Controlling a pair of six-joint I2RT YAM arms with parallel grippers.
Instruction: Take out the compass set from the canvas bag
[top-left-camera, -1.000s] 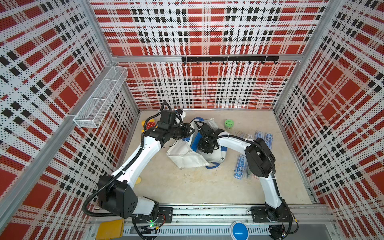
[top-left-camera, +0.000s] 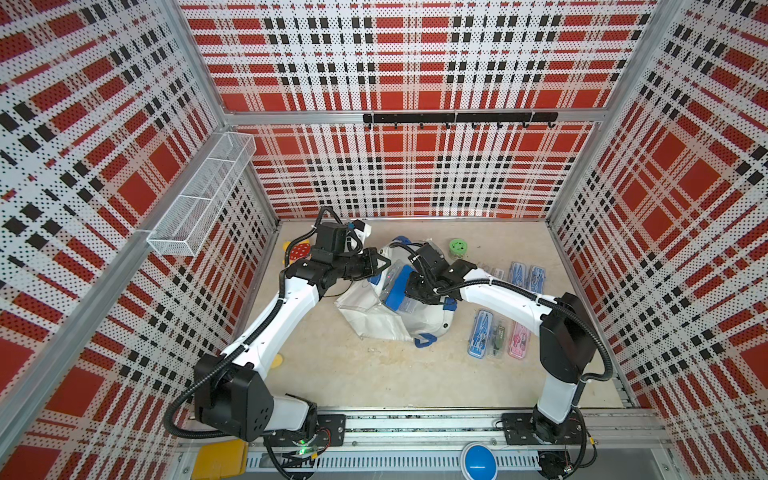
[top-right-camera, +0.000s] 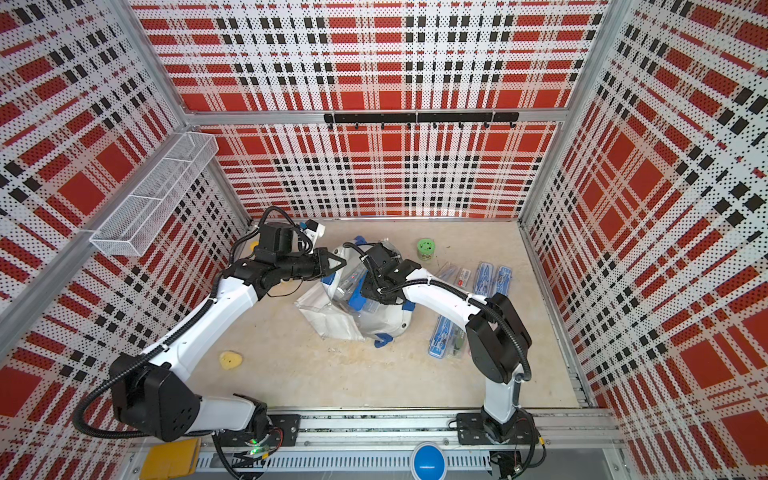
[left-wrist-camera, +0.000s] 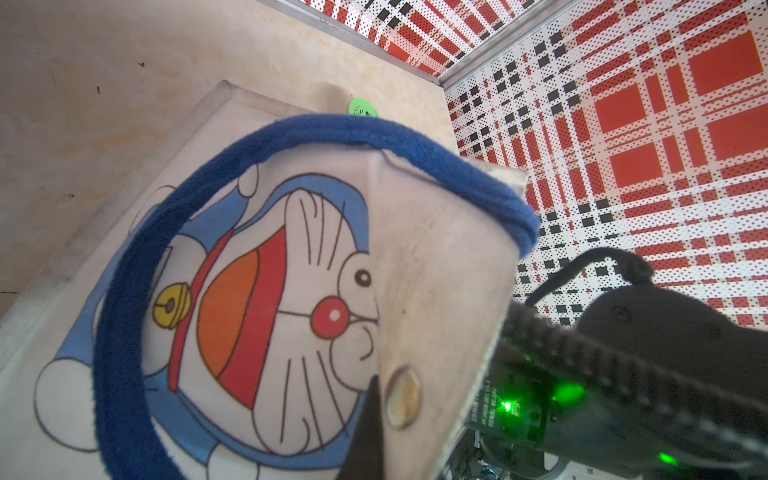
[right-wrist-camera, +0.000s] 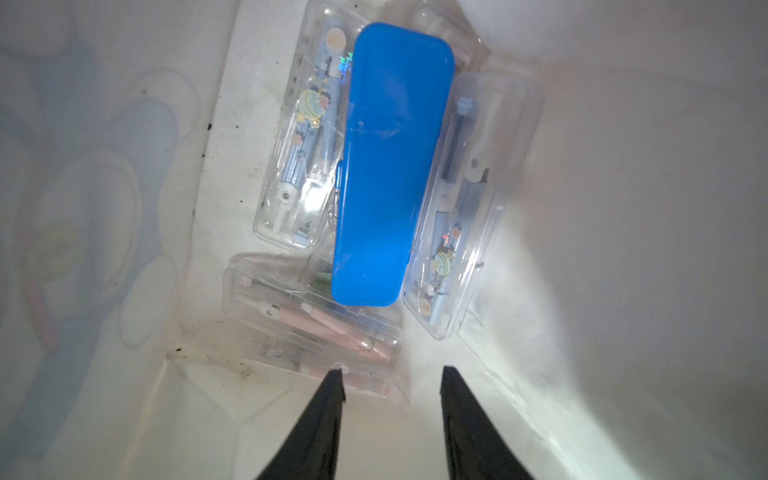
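Note:
The white canvas bag (top-left-camera: 376, 324) lies open mid-table, its Doraemon print and blue handle (left-wrist-camera: 120, 336) filling the left wrist view. Inside lie a blue case (right-wrist-camera: 388, 160) and several clear compass sets, with blue instruments (right-wrist-camera: 464, 200) and pink ones (right-wrist-camera: 320, 320). My right gripper hangs over them, fingers apart with nothing between. My left gripper (top-left-camera: 374, 265) is at the bag's left rim, shut by its look; in its wrist view the fingertips are mostly hidden by the cloth.
Several pencil cases (top-left-camera: 480, 332) lie right of the bag. A green round thing (top-left-camera: 457, 246) is behind it, a yellow piece (top-right-camera: 230, 359) at front left. A wire basket (top-left-camera: 192, 208) hangs on the left wall. The front table strip is otherwise clear.
My right arm has moved right and raised its elbow over the last second, the gripper shifting slightly right above the bag. The left arm has barely moved.

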